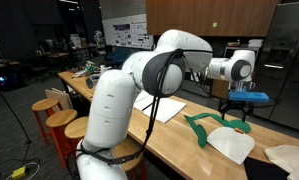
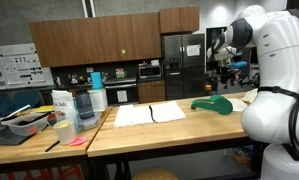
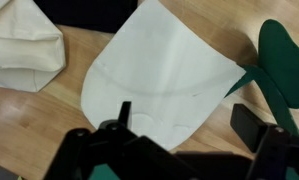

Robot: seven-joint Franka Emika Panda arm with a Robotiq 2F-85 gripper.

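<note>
A white flat piece of cloth or paper (image 3: 154, 75) lies on the wooden table, tapering to a point at the right in the wrist view. At that point it meets a green strip joined to a wider green piece (image 3: 286, 65). Both also appear in exterior view 1: the white piece (image 1: 231, 143) below my gripper and green material (image 1: 197, 130) to its left. My gripper stands open above the white piece, its dark fingers (image 3: 251, 127) wide apart and nothing between them.
A black cloth (image 3: 87, 10) and a cream cloth (image 3: 24, 45) lie beside the white piece. White sheets (image 1: 161, 108) rest farther along the table. Stools (image 1: 57, 123) stand along its left side. Bare wood shows between the sheets and the green material.
</note>
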